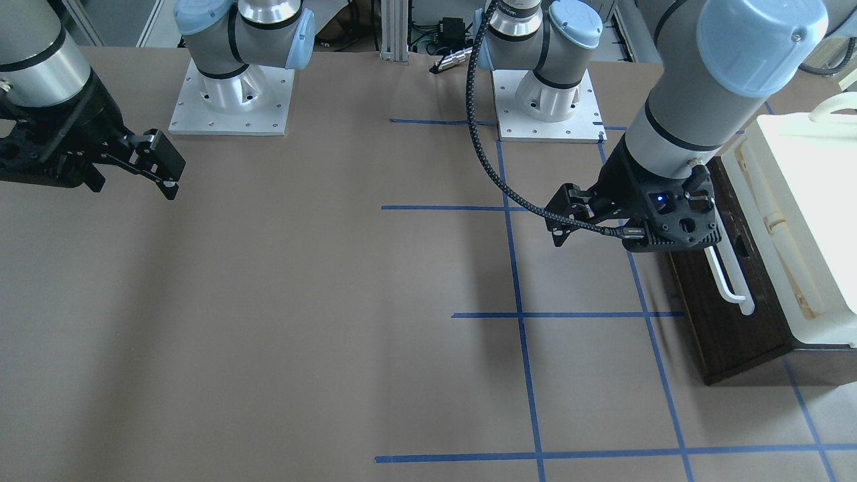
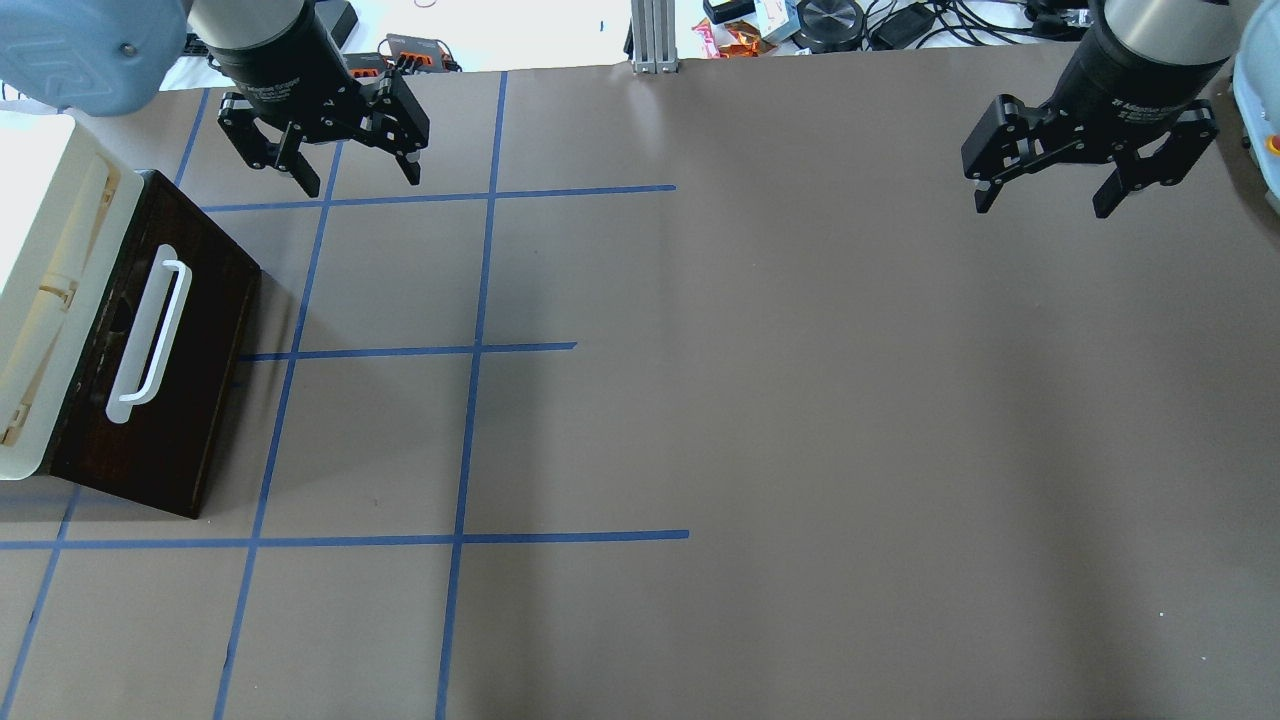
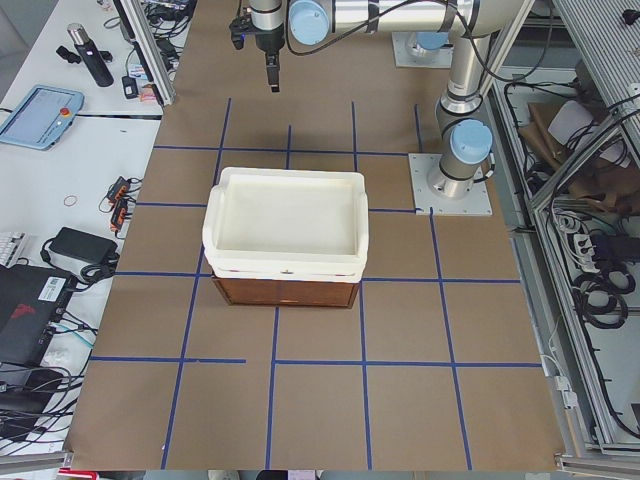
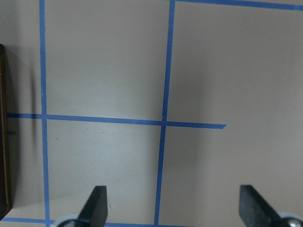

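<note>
My gripper [image 2: 361, 178] hangs open above the blue-taped table, its two fingers [image 4: 93, 208] spread at the lower edge of the wrist view with only bare table between them. Beside it stands a dark wooden box [image 2: 180, 444] with a white horizontal handle [image 2: 164, 336] on its front and a white plastic bin [image 3: 285, 220] on top. In the wrist view only a dark edge of the box [image 4: 4, 132] shows at the far left.
A second black gripper [image 2: 1056, 156] hangs over the bare side of the table [image 2: 840, 420]. Arm bases on white plates [image 3: 450, 200] line one edge. The taped grid area beside the box is clear.
</note>
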